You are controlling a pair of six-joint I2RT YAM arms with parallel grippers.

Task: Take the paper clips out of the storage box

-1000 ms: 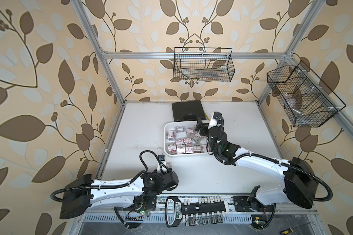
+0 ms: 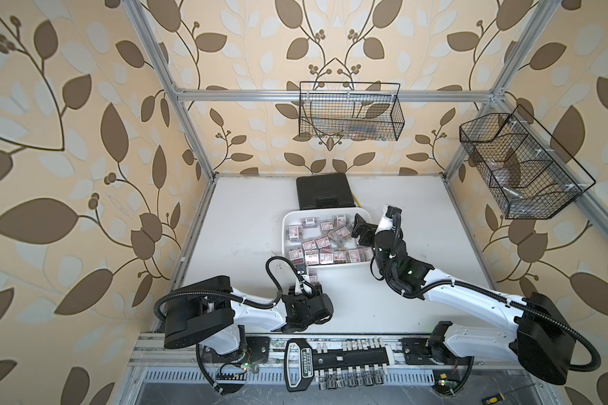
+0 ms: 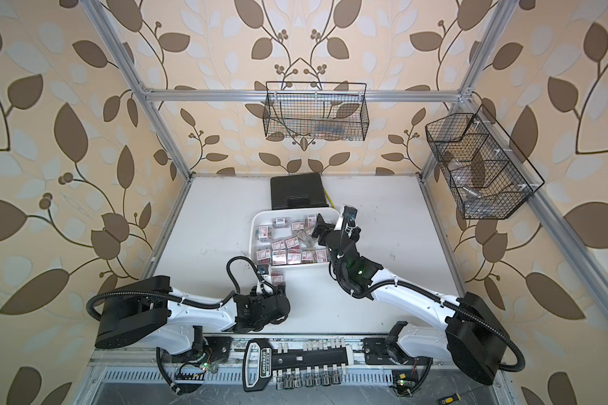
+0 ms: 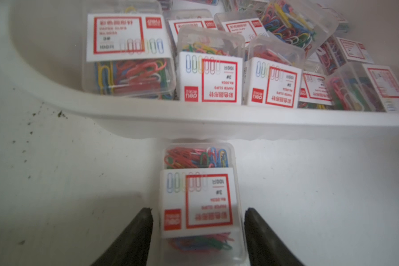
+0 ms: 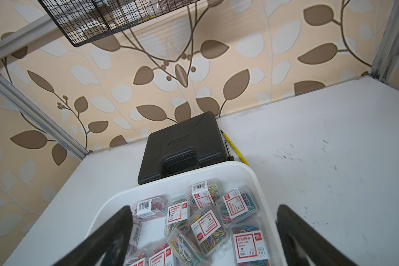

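Note:
A white storage box (image 3: pixel 253 243) on the table holds several clear paper-clip packs (image 5: pixel 206 227) with white and red labels. One pack (image 4: pixel 198 195) lies outside it on the table, just in front of the near rim. My left gripper is low around this pack, a finger at either side and part open; whether both touch it is unclear. My right gripper is open above the box's right part, nothing seen between its blurred fingers.
A black case (image 2: pixel 324 191) and a yellow pen (image 5: pixel 235 148) lie behind the box. Wire baskets (image 2: pixel 351 114) hang on the walls. The table's left and right sides are clear. A socket rail (image 2: pixel 337 364) runs along the front.
My left arm has moved right and forward along the front of the box. My right arm has also shifted to the right over the box.

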